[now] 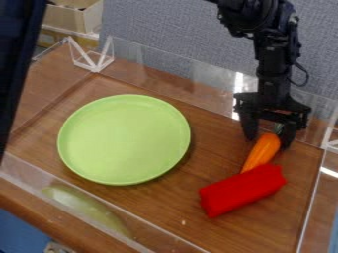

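The black gripper (274, 125) hangs over the right back of the wooden table, low over an orange carrot (263, 150), whose upper end lies under or between its fingers. Whether the fingers touch or hold the carrot cannot be told. A red block (242, 190) lies just in front of the carrot. A large green plate (123, 139) is at left of centre.
A pale yellow-green elongated object (82, 210) lies at the front left near a clear edge strip. A clear low wall runs along the back and right. The table's back left (53, 79) is bare.
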